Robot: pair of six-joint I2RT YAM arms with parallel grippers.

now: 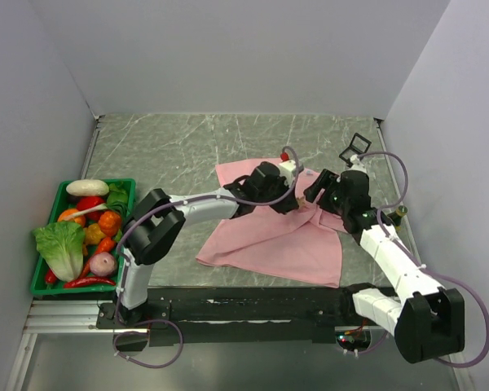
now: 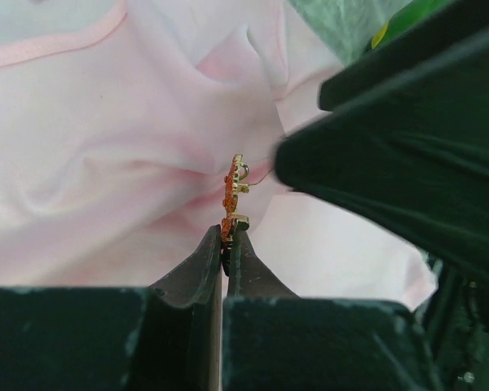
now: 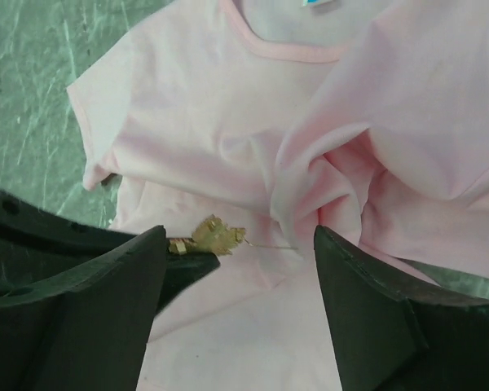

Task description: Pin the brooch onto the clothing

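Note:
A gold brooch (image 2: 231, 199) with orange-brown tints is gripped at one end by my left gripper, which is shut on it. In the right wrist view its thin bare pin (image 3: 269, 247) points right, towards a fold of the pink clothing (image 3: 204, 179). Whether the pin tip enters the cloth, I cannot tell. My right gripper (image 1: 311, 187) is open, its dark fingers (image 3: 342, 269) spread apart, with the pin lying across the gap in that view and no cloth held. The clothing (image 1: 269, 252) lies rumpled on the table.
A green basket (image 1: 130, 195) of vegetables stands at the left. A small open dark frame or box (image 1: 356, 147) lies at the back right. A bottle-like thing (image 1: 398, 216) is at the right edge. The back left of the table (image 1: 155, 147) is bare.

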